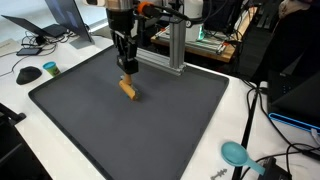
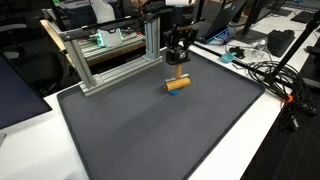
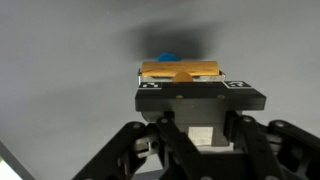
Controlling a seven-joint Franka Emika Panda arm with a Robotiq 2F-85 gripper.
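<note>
A wooden toy hammer hangs from my gripper, its fingers shut on the handle. In exterior view 1 the orange-tan hammer head is low over the dark mat, below the gripper. A small blue object lies on the mat under or right beside the head. From the wrist, the head spans the space beyond the fingers, and part of the blue object peeks out past it. Whether head and blue object touch, I cannot tell.
The dark grey mat is otherwise bare around the hammer. A metal frame stands at its back edge. A green-blue cup is off the mat, and a turquoise scoop-like object lies on the white table.
</note>
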